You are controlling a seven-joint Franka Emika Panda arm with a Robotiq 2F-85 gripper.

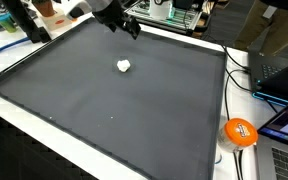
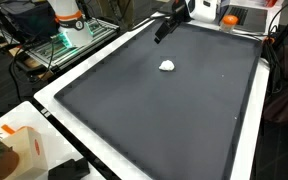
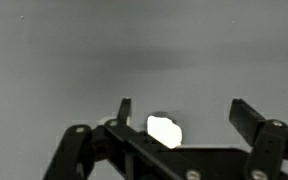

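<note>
A small white piece with an uneven outline lies on the dark grey board. In exterior view 2 the white piece rests in the board's far half. My gripper is at the far edge of the board, apart from the piece. Its black fingers stand wide open in the wrist view, where the gripper has nothing clasped. There the white piece shows between the two fingers, nearer the left one, its lower edge cut off by the gripper body. The height above the board is hard to judge.
An orange-topped container stands on the white table beside the board. A laptop and cables lie along that side. Most of the board is bare.
</note>
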